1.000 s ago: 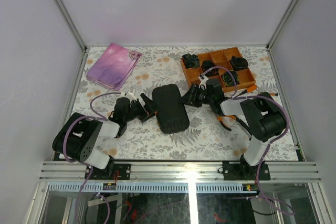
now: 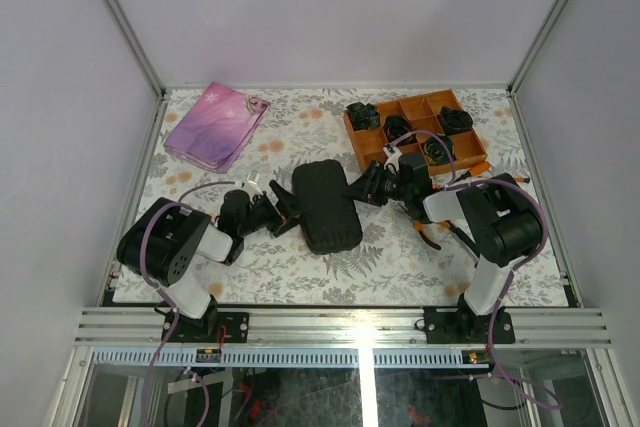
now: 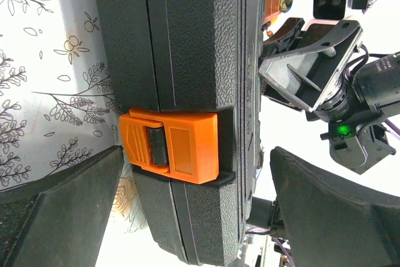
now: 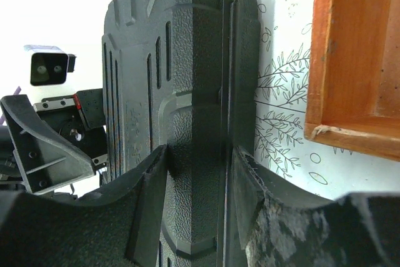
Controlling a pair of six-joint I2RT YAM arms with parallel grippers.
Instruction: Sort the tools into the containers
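A black hard-shell tool case [image 2: 327,207] lies closed in the middle of the table. On its left side, in the left wrist view, an orange latch [image 3: 172,145] is fastened over the seam. My left gripper stands open around that latch, its fingers [image 3: 69,207] apart and nothing gripped. From the opposite side my right gripper is shut on the case's edge, one finger [image 4: 150,186] on the lid side and the other by the seam. Orange-handled tools [image 2: 428,236] lie partly hidden under the right arm.
Behind the right arm stands an orange wooden tray [image 2: 412,108] with compartments, several holding dark bundles. A folded purple cloth [image 2: 216,127] is at the back left. The table's front middle is clear.
The left arm's elbow has swung slightly right, and its gripper has shifted a little at the case's left side. Case and right gripper look almost unmoved.
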